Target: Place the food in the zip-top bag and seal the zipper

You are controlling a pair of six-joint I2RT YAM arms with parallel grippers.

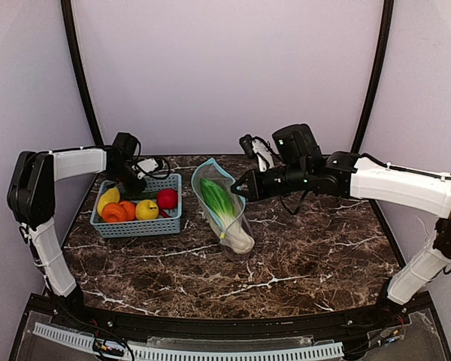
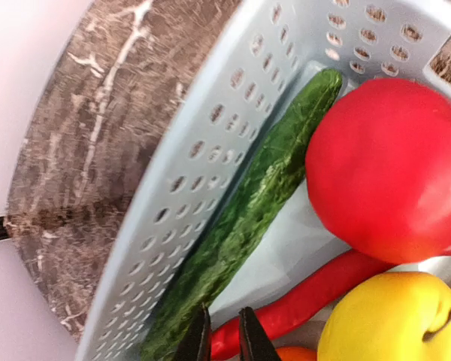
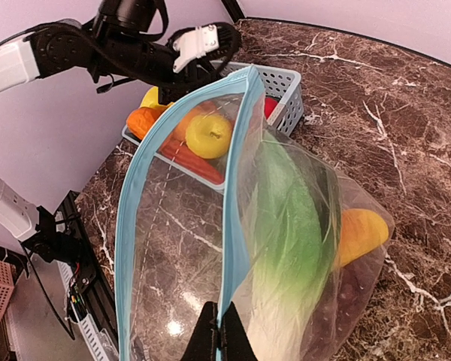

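Observation:
My left gripper is above the back of the blue basket [image 1: 139,229], its fingertips over a cucumber [image 2: 263,195] and a red pepper [image 2: 301,304]. The basket also holds a red fruit [image 2: 383,165], a yellow apple [image 1: 146,209], oranges [image 1: 113,213] and a yellow item [image 1: 107,199]. The zip bag [image 1: 240,233] lies mid-table with a leafy green vegetable [image 1: 218,199] and an orange item [image 3: 361,233] inside. My right gripper is shut on the bag's blue zipper edge.
Bare marble table [image 1: 323,256] lies in front and to the right of the bag. Walls stand at the back and both sides. The basket sits left of the bag with a narrow gap between.

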